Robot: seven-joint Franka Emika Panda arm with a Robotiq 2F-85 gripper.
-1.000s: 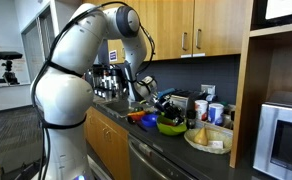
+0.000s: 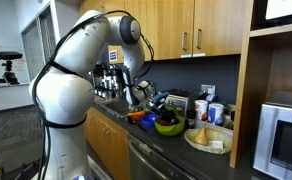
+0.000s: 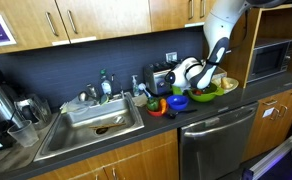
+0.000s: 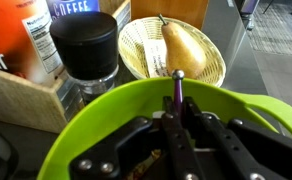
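A bright green bowl (image 2: 170, 129) stands on the counter, and my gripper is over it, with dark fingers (image 4: 214, 140) reaching down toward its inside. The fingers are shut on a thin, purplish upright piece (image 4: 178, 92) with a small shiny round tip. What this piece belongs to cannot be told. Most of the bowl's inside is hidden behind the gripper. In exterior view 2 the green bowl (image 3: 229, 86) appears beneath the end of the arm.
A wicker basket (image 4: 138, 42) with a pear (image 4: 188, 50) lies just past the bowl. Nearby stands a dark-lidded jar (image 4: 85, 45). A blue bowl (image 2: 148, 120) and several vegetables are on the bowl's sink side. Bare counter lies in front of the basket.
The arm's far end has shifted slightly over the green bowl in exterior view 1. The bowl and the things around it look unmoved.
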